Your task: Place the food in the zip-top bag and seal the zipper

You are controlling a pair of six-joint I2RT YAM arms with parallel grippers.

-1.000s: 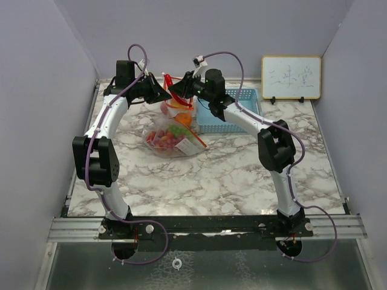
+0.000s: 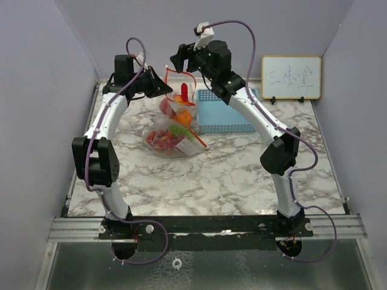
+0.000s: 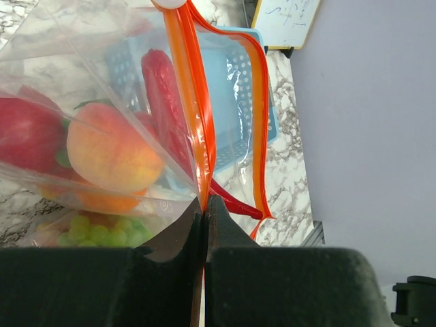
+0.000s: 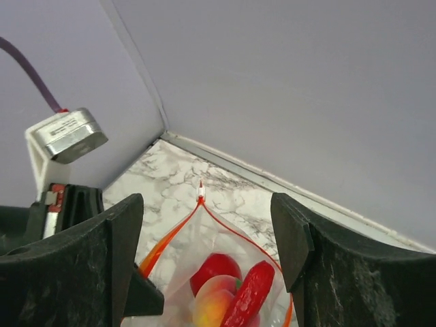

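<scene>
A clear zip top bag with an orange-red zipper rim (image 2: 166,76) stands open at the back. My left gripper is shut on that rim at the bag's left side. Inside the bag, a long red food item (image 4: 249,296) leans among a peach (image 3: 109,150), a dark red fruit (image 3: 27,133) and an orange fruit (image 2: 184,118). Higher up, over the bag's mouth, my right gripper (image 2: 183,60) is open. Between its spread fingers nothing is held; the bag's mouth shows below them in the right wrist view.
A second clear bag of grapes and other fruit (image 2: 169,140) lies in front. To the right sits a blue basket (image 2: 227,128), with a small whiteboard (image 2: 291,77) further right. The marble tabletop (image 2: 181,187) is clear toward the front.
The red item was in my right gripper over the bag's mouth; now it rests in the bag. That gripper has opened and risen. My left gripper has stayed at the rim.
</scene>
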